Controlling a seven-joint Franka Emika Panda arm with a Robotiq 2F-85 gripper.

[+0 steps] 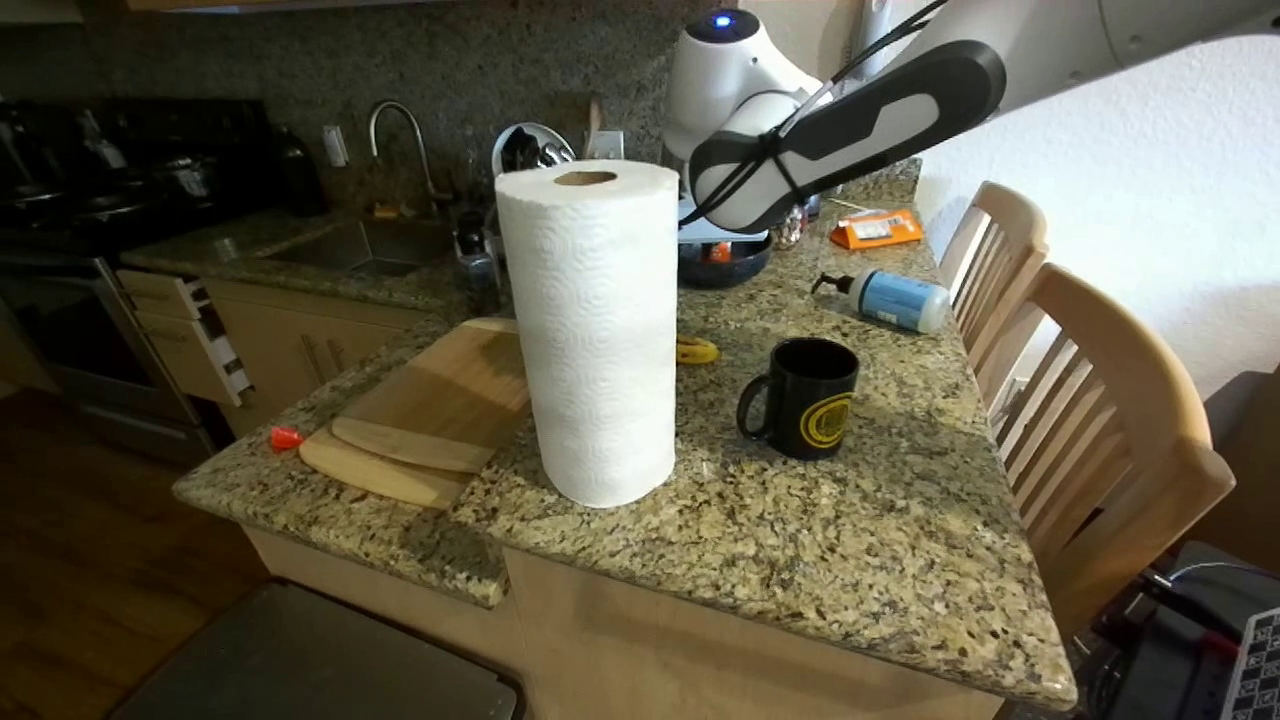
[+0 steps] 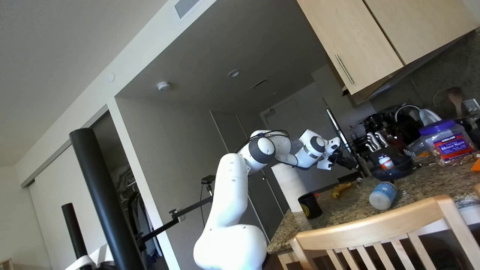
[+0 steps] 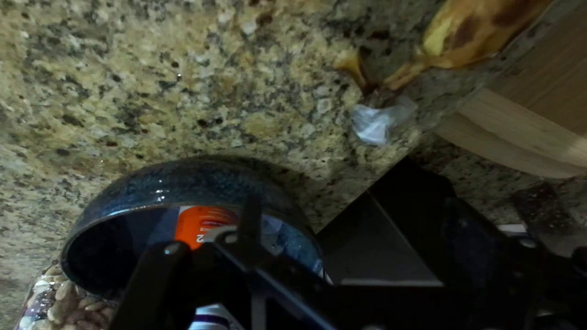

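A dark blue bowl point(image 3: 220, 173) stands on the counter, seen at lower left in the wrist view. Inside it is a white bottle with an orange label point(image 3: 199, 222); in exterior view 2 the bottle point(image 2: 385, 162) leans against the bowl's side. My gripper point(image 2: 348, 162) is raised above the counter, to the left of the bowl in that view. Its dark fingers point(image 3: 251, 220) are spread in the wrist view, with nothing seen held between them. In exterior view 1 the paper towel roll and the arm hide the gripper.
A paper towel roll point(image 1: 600, 348), a black mug point(image 1: 816, 402) and a lying soap bottle point(image 1: 900, 300) occupy the counter. A banana point(image 3: 467, 33) lies near the cutting boards point(image 1: 420, 402). The nut jar point(image 2: 450, 141) stands beside the bowl. The front right counter is clear.
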